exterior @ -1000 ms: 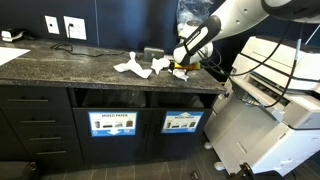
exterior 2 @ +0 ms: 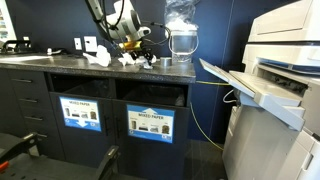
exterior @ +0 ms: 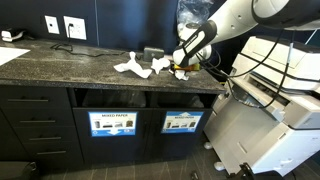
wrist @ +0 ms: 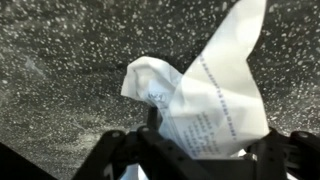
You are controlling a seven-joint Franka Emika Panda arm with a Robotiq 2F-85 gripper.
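Observation:
A crumpled white sheet of paper with printed lines [wrist: 218,85] lies on the dark speckled counter in the wrist view. My gripper is over its lower end, fingers standing apart on either side of the paper. Whether they touch it cannot be made out. From the first exterior view, the gripper [exterior: 180,66] points down at the right part of the counter, close above a piece of white paper [exterior: 180,74]. The second exterior view has the gripper [exterior 2: 132,46] low over the countertop, its fingertips too small to read.
More crumpled white paper [exterior: 132,66] lies left of the gripper on the counter [exterior: 70,68]. Under it are two bins labelled mixed paper [exterior: 113,123]. A clear container [exterior 2: 183,40] stands beside the arm, and a printer [exterior 2: 270,85] is at the right. The counter's left is mostly clear.
In the first exterior view the arm has shifted slightly and the gripper sits a little lower, near the paper. The papers on the counter look unchanged.

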